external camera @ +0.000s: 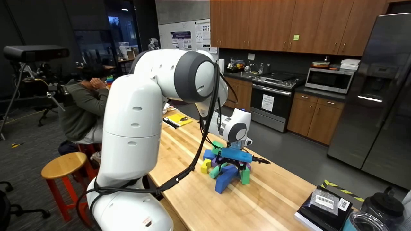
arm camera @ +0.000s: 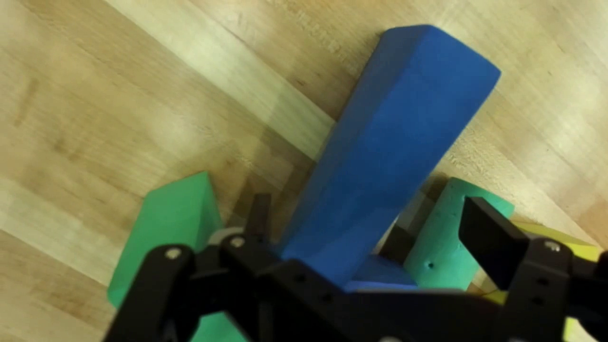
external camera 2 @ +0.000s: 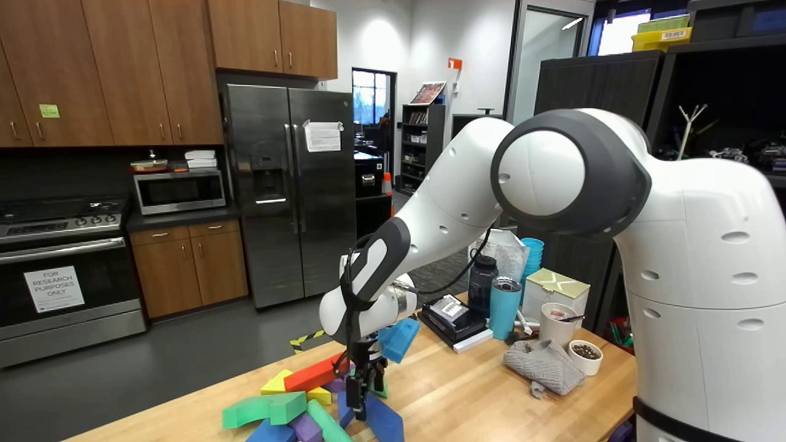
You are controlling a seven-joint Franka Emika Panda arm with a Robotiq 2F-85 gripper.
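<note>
My gripper stands open above the pile of foam blocks, its two black fingers (arm camera: pixel 259 219) apart. Between and below them in the wrist view runs a long blue block (arm camera: pixel 393 137), its near end hidden by the gripper body. A green block (arm camera: pixel 165 228) lies outside the left finger. Beyond the blue block, a green cylinder (arm camera: pixel 444 245) is partly covered by the right finger. In exterior view 1 the gripper (external camera: pixel 231 165) hangs over the blue block (external camera: pixel 226 180). Whether the fingers touch any block, I cannot tell.
A yellow block (external camera: pixel 206 166) sits on the pile's left; a red block (external camera 2: pixel 318 372) rests on yellow in exterior view 2. A black box (external camera 2: pixel 453 318), a teal tumbler (external camera 2: pixel 505 308) and a grey cloth (external camera 2: pixel 545 364) stand farther along. Table in front of the pile is clear.
</note>
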